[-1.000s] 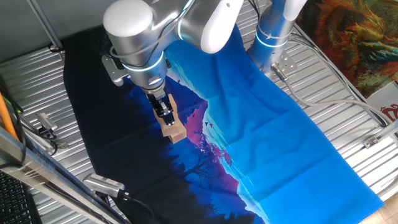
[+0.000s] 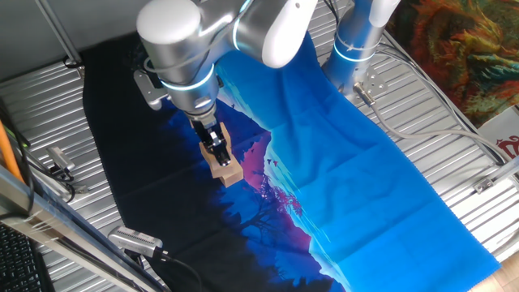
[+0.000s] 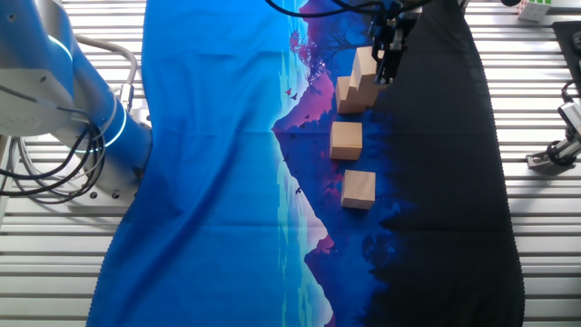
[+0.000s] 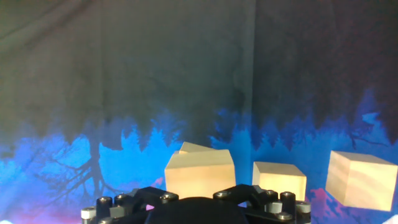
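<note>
Several plain wooden blocks are on the cloth. In exterior view 2, one block (image 3: 366, 65) appears raised against or on top of a lower block (image 3: 347, 96); two more, a middle block (image 3: 346, 141) and a near block (image 3: 359, 191), sit apart on the cloth. My gripper (image 3: 388, 59) is right beside the raised block in that view. From exterior view 1, the gripper (image 2: 217, 152) points down over the wooden blocks (image 2: 230, 173) and partly hides them. In the wrist view, the gripper's fingers (image 4: 104, 208) are spread wide, with a block (image 4: 199, 175) showing beyond the gap. Contact cannot be made out.
A blue, purple and black printed cloth (image 2: 365, 186) covers the slatted metal table (image 2: 49, 113), with wide bare areas around the blocks. A camera-like device (image 2: 135, 241) stands at the cloth's edge, its cable crossing the dark part.
</note>
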